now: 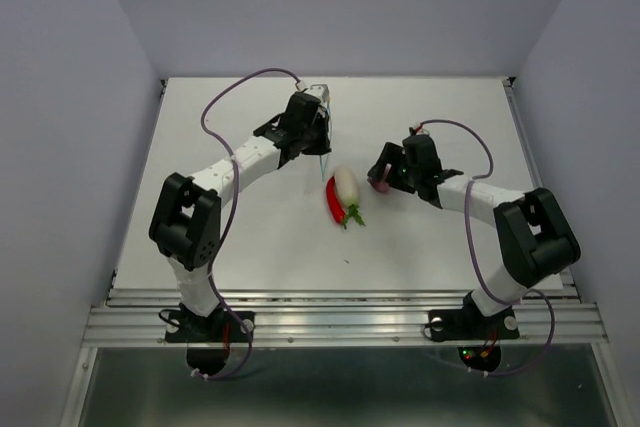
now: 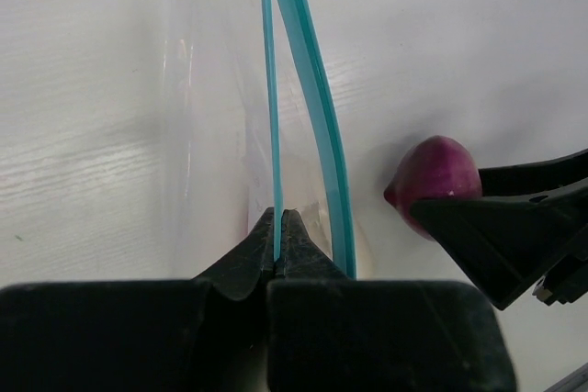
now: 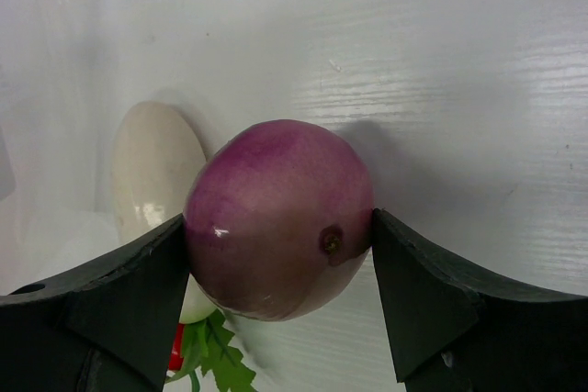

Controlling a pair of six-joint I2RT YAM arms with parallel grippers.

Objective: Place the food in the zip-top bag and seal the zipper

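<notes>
My left gripper is shut on the zip top bag's rim. The clear bag (image 2: 197,135) hangs from it, and two blue zipper strips (image 2: 317,89) stand a little apart beyond the fingers. Between the fingers of my right gripper is a purple onion (image 3: 276,199), outside the bag and to its right. On the table lie a white vegetable (image 1: 347,185) with green leaves (image 1: 354,215) and a red chili pepper (image 1: 334,203), side by side. Whether anything lies inside the bag cannot be told.
The white table (image 1: 430,257) is clear at the front and on the right. The two vegetables lie between the grippers, close to the bag. Grey walls (image 1: 320,12) bound the table at the back and sides.
</notes>
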